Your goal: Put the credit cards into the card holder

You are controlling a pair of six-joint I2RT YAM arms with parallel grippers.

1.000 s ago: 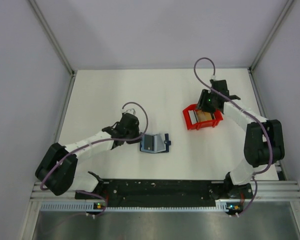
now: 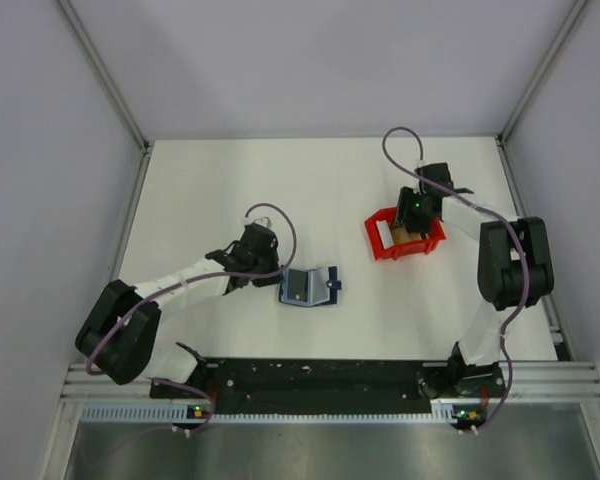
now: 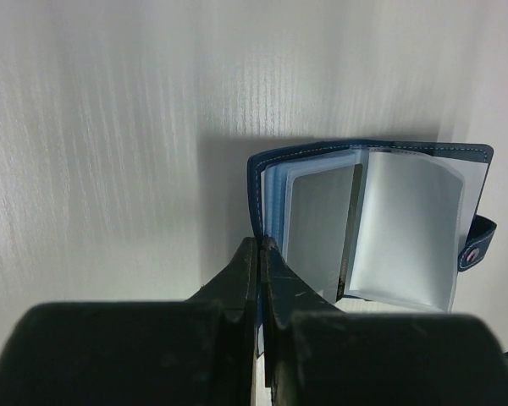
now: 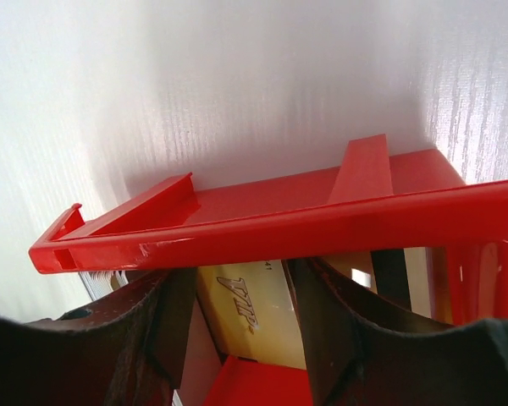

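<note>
The open card holder (image 2: 319,285), blue-edged with clear sleeves, lies on the table; in the left wrist view my left gripper is shut at its left edge (image 3: 255,194). My right gripper is down in the red tray (image 2: 377,250) at right, its part-open fingers either side of a gold card (image 4: 247,317). Further cards stand in the tray beside it; whether the fingers touch the gold card is hard to tell.
The white table (image 2: 220,170) is clear at the back and between holder and tray. Walls border it at both sides and the back.
My right gripper has lowered into the red tray, and its arm has shifted slightly. The left arm and the card holder are almost still.
</note>
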